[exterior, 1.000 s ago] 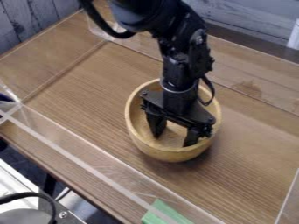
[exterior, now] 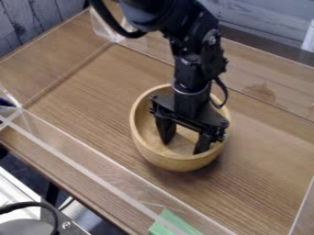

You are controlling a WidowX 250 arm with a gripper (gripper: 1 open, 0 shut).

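My black gripper (exterior: 188,128) reaches down from the top of the view into a round light wooden bowl (exterior: 178,160) in the middle of the table. Its fingers are spread apart inside the bowl, so it is open. What lies under the fingers, if anything, is hidden.
The wooden table (exterior: 86,83) has bare room left and right of the bowl. A green patch (exterior: 172,223) is at the near edge, by clear strips. A pale plank wall stands behind; a metal object sits at the lower left, off the tabletop.
The arm and gripper have shifted very slightly within the bowl.
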